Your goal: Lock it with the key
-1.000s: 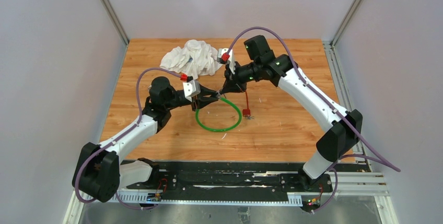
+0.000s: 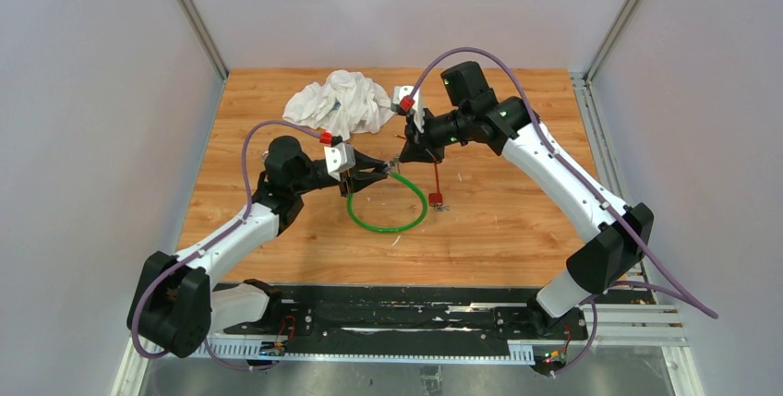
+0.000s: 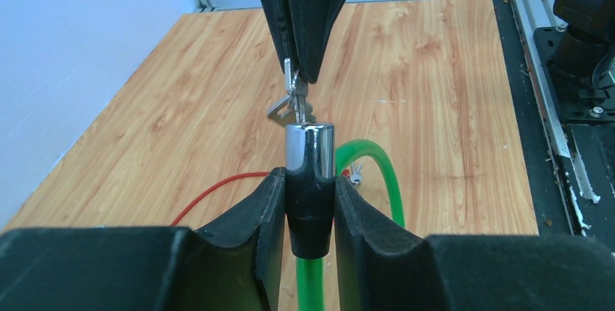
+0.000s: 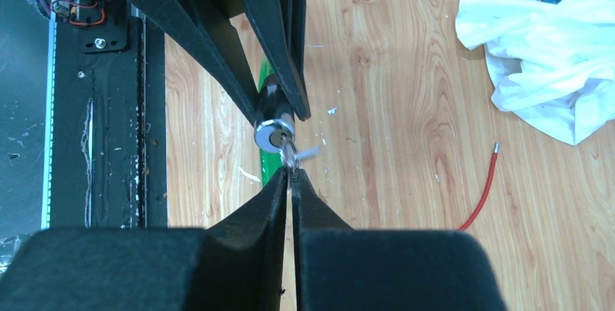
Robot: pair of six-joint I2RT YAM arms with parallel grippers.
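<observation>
My left gripper is shut on the lock's metal cylinder [image 3: 310, 151], from which the green cable loop [image 2: 386, 229] hangs. A key [image 3: 297, 90] stands upright at the cylinder's top, small tags hanging beside it. My right gripper is shut, its fingertips at the key's head; whether they touch it is hard to tell. In the right wrist view the key lines up with the cylinder's face; how deep it sits is unclear.
A crumpled white cloth [image 2: 337, 101] lies at the back. A red cord with a small red piece [image 2: 436, 198] lies right of the green loop. The front of the wooden table is clear.
My right gripper and arm have moved slightly to the right in the top view, away from the left gripper. The left arm looks unchanged.
</observation>
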